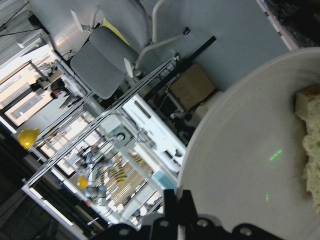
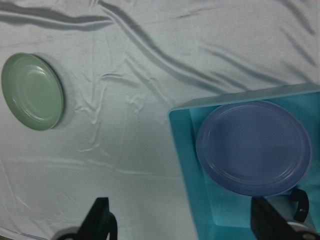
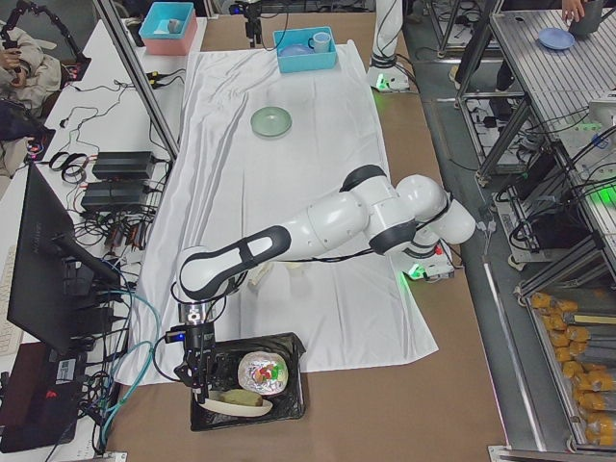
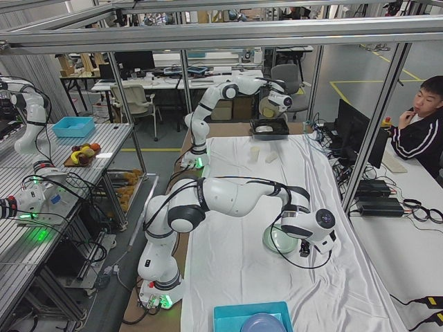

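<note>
My left gripper (image 3: pixel 200 385) grips the rim of a white plate (image 3: pixel 236 407) (image 1: pixel 240 165) at the black bin (image 3: pixel 294 385). The plate is tilted, with a pale, bread-like piece (image 1: pixel 312 145) on it. Foil-wrapped food (image 3: pixel 262 371) is in the bin. My right gripper stands open above the edge of a teal bin (image 2: pixel 190 165), which holds a blue plate (image 2: pixel 252 147) and a cup, partly hidden. A green plate (image 2: pixel 32 92) (image 3: pixel 271 121) lies on the cloth beside it.
The white cloth (image 3: pixel 241 183) is mostly clear between the bins. Pale small items lie near the left arm. A monitor (image 3: pixel 38 260), cables and electronics crowd the side table at the left of the camera left view.
</note>
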